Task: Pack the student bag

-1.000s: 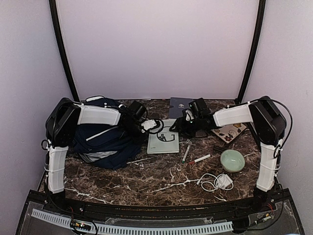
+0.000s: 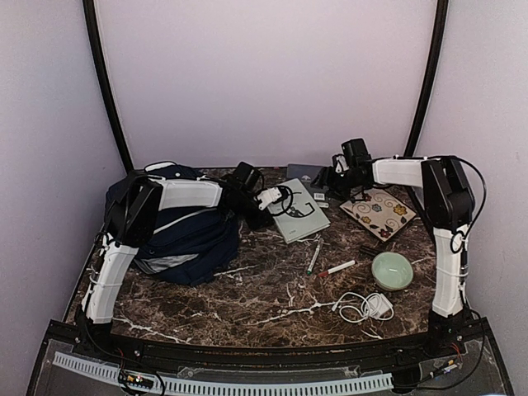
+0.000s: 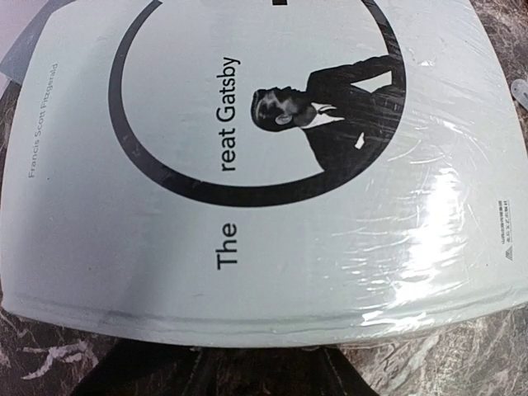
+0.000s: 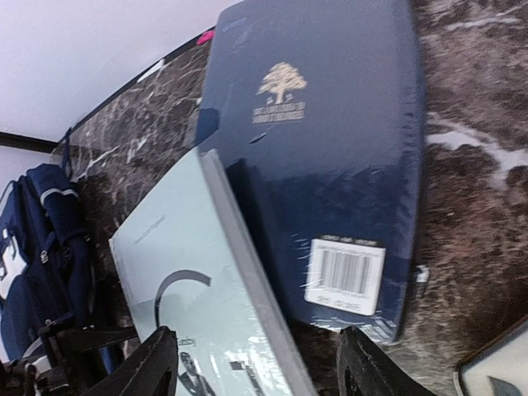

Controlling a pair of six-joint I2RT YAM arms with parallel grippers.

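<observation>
The white Great Gatsby book [image 2: 302,221] lies slanted at the table's middle, one corner overlapping a dark blue notebook [image 4: 330,165] behind it. At the book's left edge is my left gripper [image 2: 271,216]. In the left wrist view the cover [image 3: 165,264] fills the picture and its near edge hides the fingertips, so its hold is unclear. My right gripper is open above the book's right edge, nothing gripped between its fingers. The navy bag [image 2: 190,256] sits at the left, partly beneath the left arm.
At the right lie a flowered case [image 2: 379,214], a green bowl [image 2: 392,271] and a white charger [image 2: 378,306] with its cable. Two pens, one greenish [image 2: 313,257] and one white and red [image 2: 338,267], lie in front of the book. The front left tabletop is clear.
The book has turned from square to slanted and shifted back and right. My right gripper has moved right and back. The left gripper has edged right.
</observation>
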